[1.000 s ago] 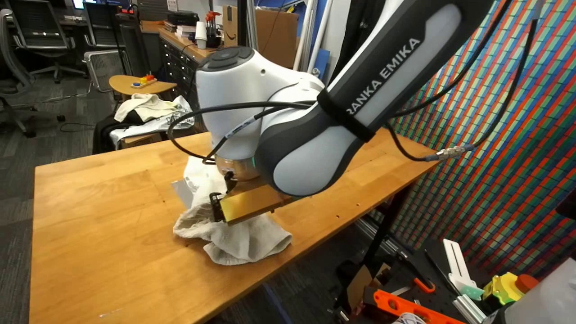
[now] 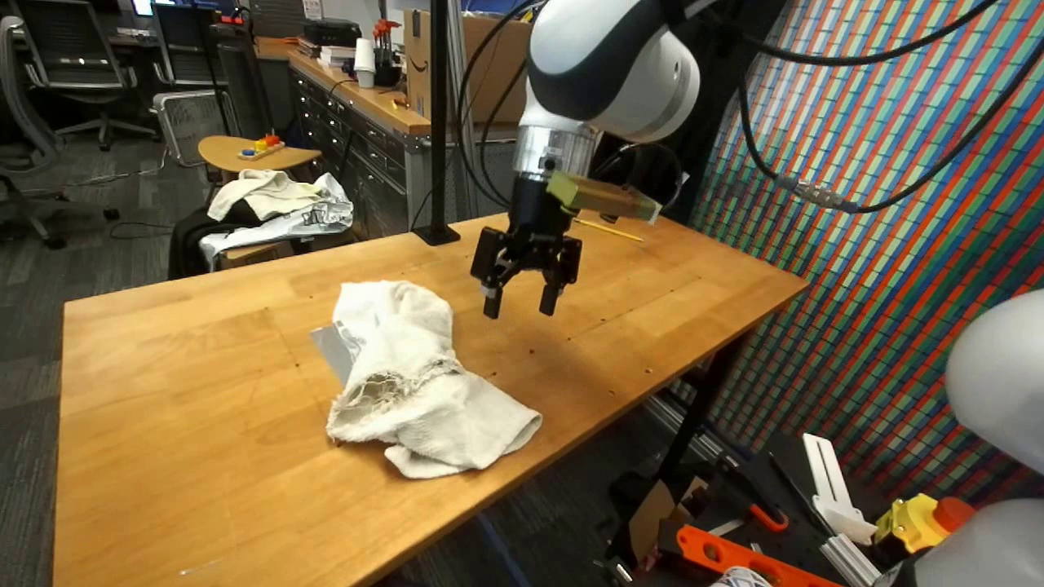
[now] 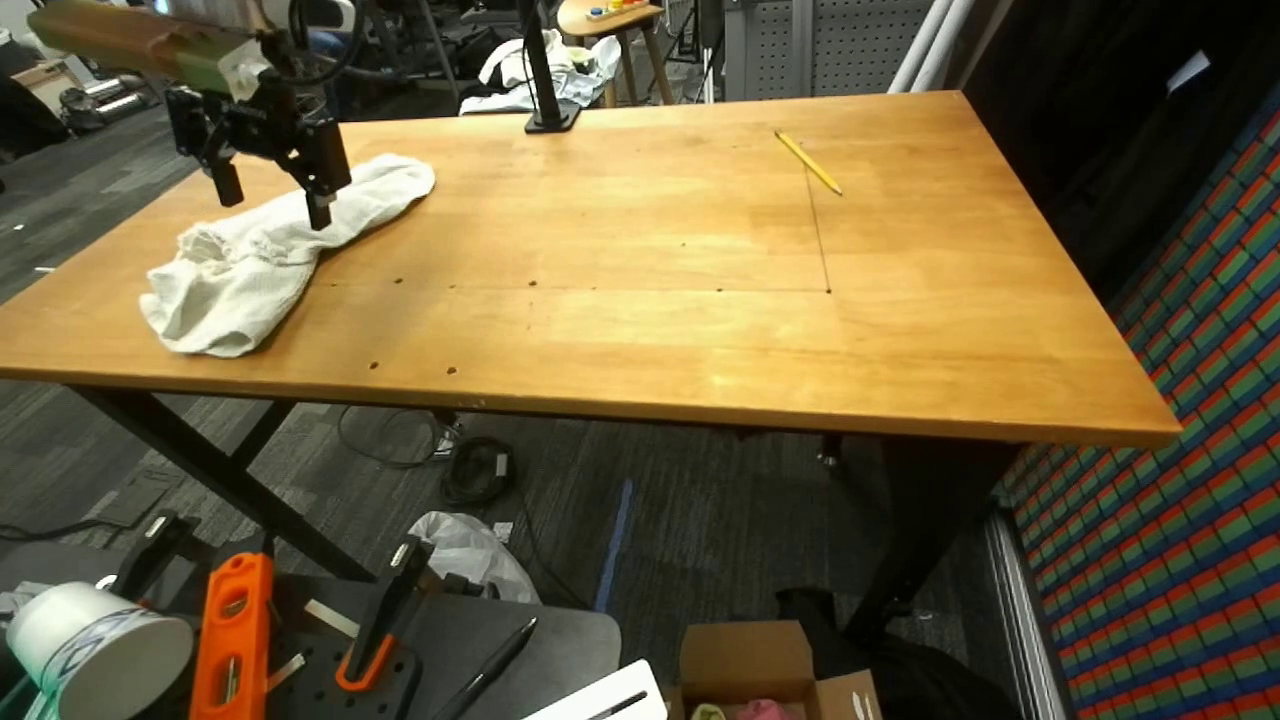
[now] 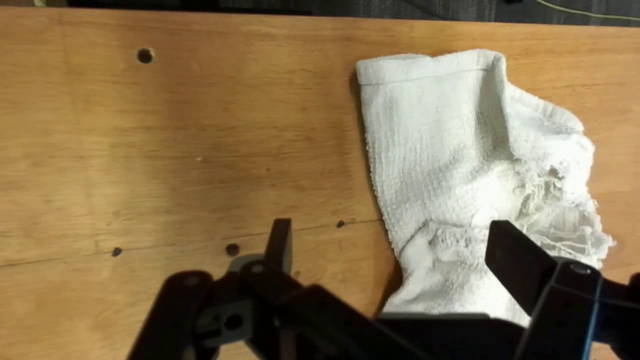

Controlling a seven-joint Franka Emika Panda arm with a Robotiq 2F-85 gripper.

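A crumpled white cloth (image 2: 421,381) with a frayed patch lies on the wooden table (image 2: 186,391). Part of a flat grey item (image 2: 333,350) pokes out from under its left side in the first exterior view. My gripper (image 2: 519,305) hangs above the table, open, its fingers wide apart with nothing between them. In the wrist view the right finger (image 4: 519,264) overlaps the cloth (image 4: 438,138) and the left finger (image 4: 279,246) is over bare wood. The second exterior view has the gripper (image 3: 274,210) in front of part of the cloth (image 3: 228,294).
A yellow pencil (image 3: 809,163) rests toward the table's far right. A black post (image 2: 437,196) rises at the back edge. Most of the tabletop right of the cloth is bare. Outside the table, a side cart holds an orange level (image 3: 233,636) and other tools.
A second ago the arm was low over the cloth. It has risen and moved back and right, clear of it. The cloth's near part has shifted slightly right.
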